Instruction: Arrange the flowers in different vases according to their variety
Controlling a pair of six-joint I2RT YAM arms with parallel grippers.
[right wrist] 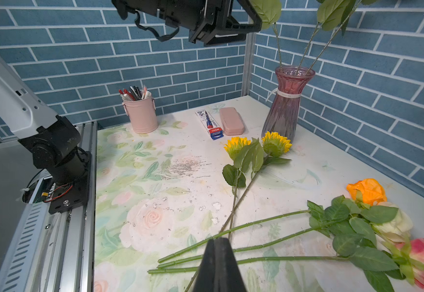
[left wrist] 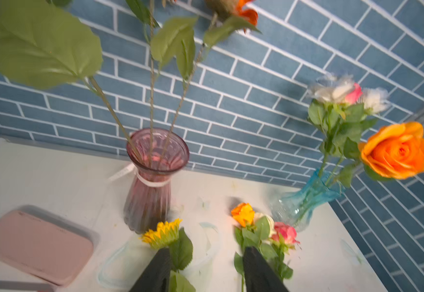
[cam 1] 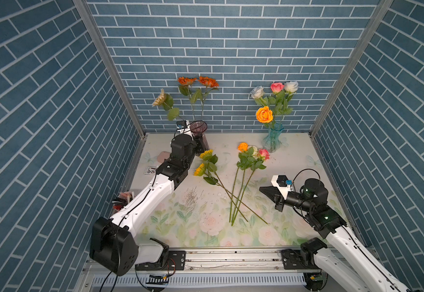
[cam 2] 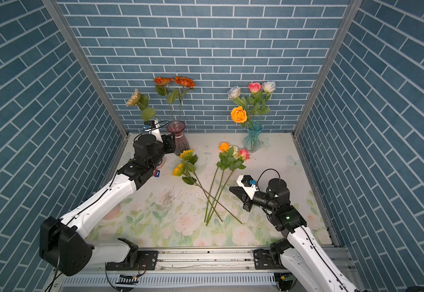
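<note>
My left gripper stands open near the purple vase (left wrist: 146, 199), its dark fingers (left wrist: 157, 270) apart with nothing held between them. That vase holds two orange flowers (cam 2: 184, 81) and a pale sunflower (cam 2: 134, 97) leaning left. At the back right, the blue vase (cam 2: 252, 140) contains white, pink and orange roses (cam 2: 238, 114). Two yellow sunflowers (right wrist: 276, 143) lie on the table in front of the purple vase. To their right lie an orange rose (right wrist: 366, 191), a cream rose (right wrist: 394, 221) and a pink rose (right wrist: 423, 260), their stems crossing the sunflowers'. Above the stem ends, my right gripper is shut, holding nothing visible.
On the left side are a pink case (right wrist: 231, 120), a small blue-and-white packet (right wrist: 209, 124) and a pink pen cup (right wrist: 140, 114). Brick-patterned walls (cam 1: 226, 53) enclose the table. Its front left and far right are clear.
</note>
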